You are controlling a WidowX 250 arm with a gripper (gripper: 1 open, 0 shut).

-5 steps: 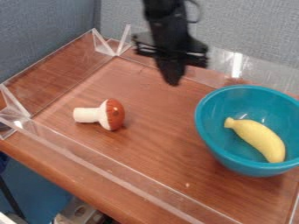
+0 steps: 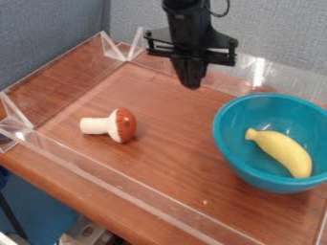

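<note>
My black gripper point(image 2: 190, 72) hangs at the top centre of the camera view, above the back of the wooden tray, its fingers closed with nothing seen between them. A yellow banana point(image 2: 284, 153) lies inside a teal bowl point(image 2: 240, 168) on the right. A white-stemmed toy mushroom with a reddish cap point(image 2: 122, 125) lies on its side left of centre, apart from the gripper.
Clear plastic walls point(image 2: 96, 180) edge the wooden surface point(image 2: 173, 187). The middle and front of that surface are free. Grey padded walls stand behind and to the left.
Compared with earlier, my gripper has moved slightly right and up. The bowl, banana and mushroom have not moved.
</note>
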